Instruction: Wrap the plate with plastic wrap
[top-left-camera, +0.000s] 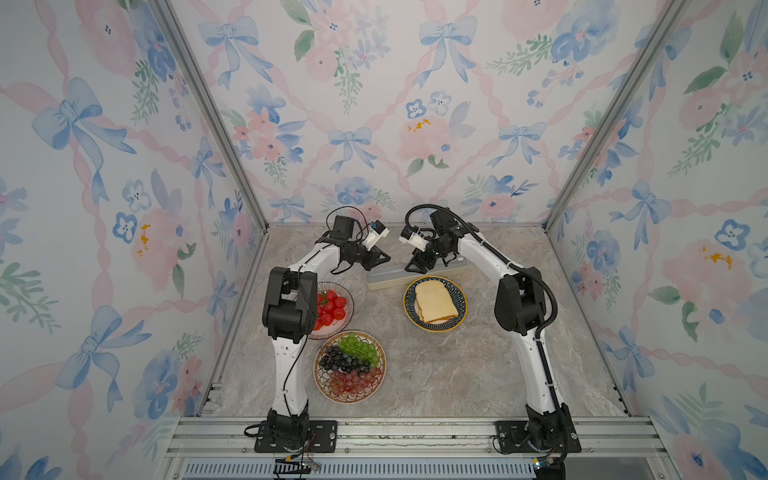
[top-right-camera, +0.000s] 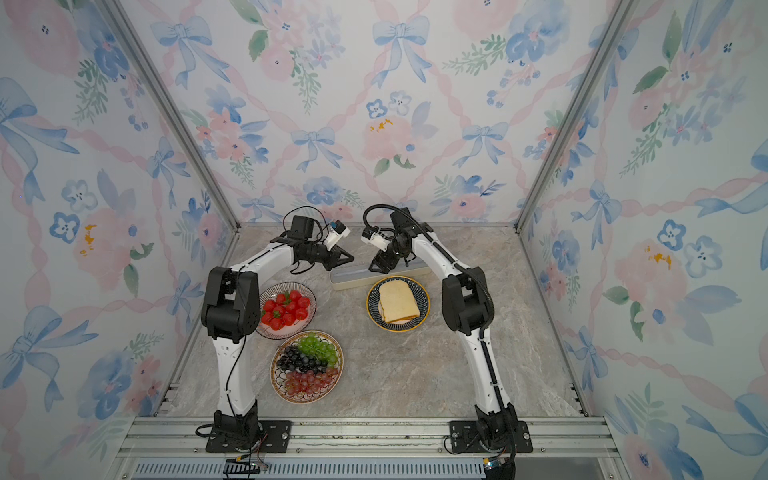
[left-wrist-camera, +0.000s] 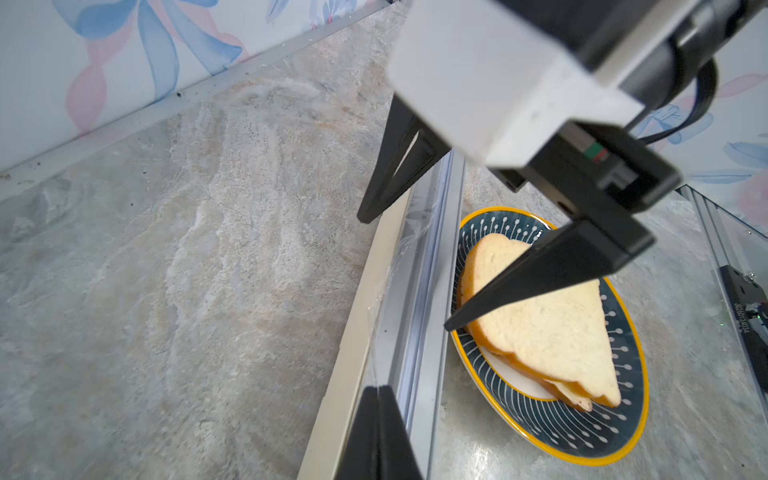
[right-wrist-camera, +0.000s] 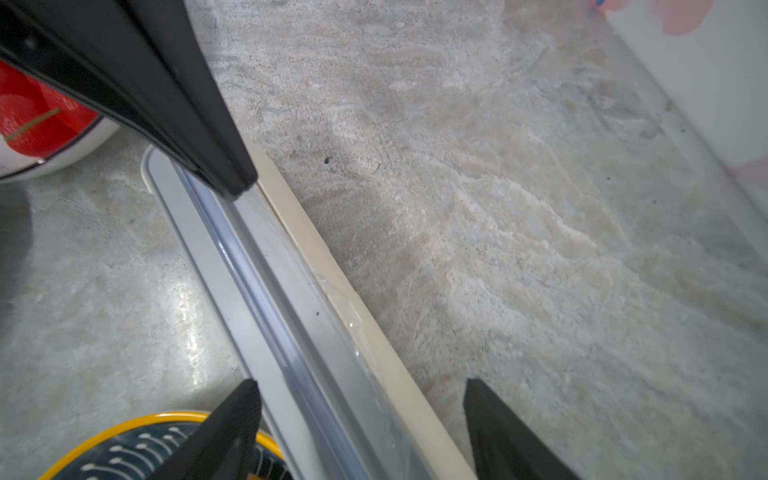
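Note:
A plate (top-left-camera: 409, 300) (top-right-camera: 373, 308) holding sandwich bread (left-wrist-camera: 544, 328) sits right of centre. Behind it lies a long wrap dispenser (top-left-camera: 384, 279) (right-wrist-camera: 200, 264) with clear film along it. My left gripper is shut at the dispenser's left part, nothing visible between its fingers. My right gripper (top-left-camera: 418, 262) (top-right-camera: 381, 263) hovers over the dispenser just behind the plate, its fingers apart, with nothing seen between them; in the left wrist view it shows open above the film.
A plate of tomatoes (top-right-camera: 284, 308) is at the left, and a plate of grapes (top-right-camera: 308, 366) at the front left. The right and front right of the table are clear.

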